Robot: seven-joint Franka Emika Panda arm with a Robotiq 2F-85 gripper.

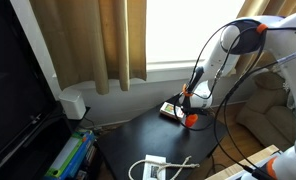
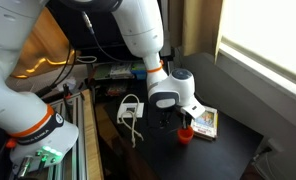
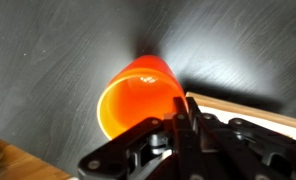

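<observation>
An orange-red cup (image 3: 138, 100) fills the middle of the wrist view, its open mouth turned toward the camera. My gripper is shut on the cup's right-hand rim, the black fingers meeting at that edge. In exterior view 1 the cup (image 1: 191, 120) shows below the gripper, over the dark table. The second exterior view has the cup (image 2: 184, 148) just under the gripper (image 2: 187, 124). Whether its base touches the table cannot be told.
Beside the cup lies a flat book or box (image 2: 204, 123) with a pale cover. A white power strip (image 1: 154, 168) with a cable occupies the table's near side. An orange band on the robot arm shows at the right edge of exterior view 1. The dark table (image 1: 138, 135) has bare room left of the cup.
</observation>
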